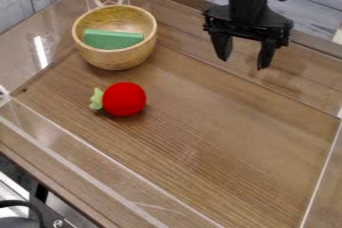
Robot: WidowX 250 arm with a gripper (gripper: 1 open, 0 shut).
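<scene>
A black robot gripper (246, 42) hangs at the top right, open, its fingers above bare wooden table. A red tomato-like object (123, 99) with a green top lies at the left middle. A yellow bowl (114, 57) at the upper left holds a light green block (112, 39).
The wooden table (201, 152) is clear across the middle, right and front. A white panelled wall stands behind it. A dark cable or part shows at the bottom left corner.
</scene>
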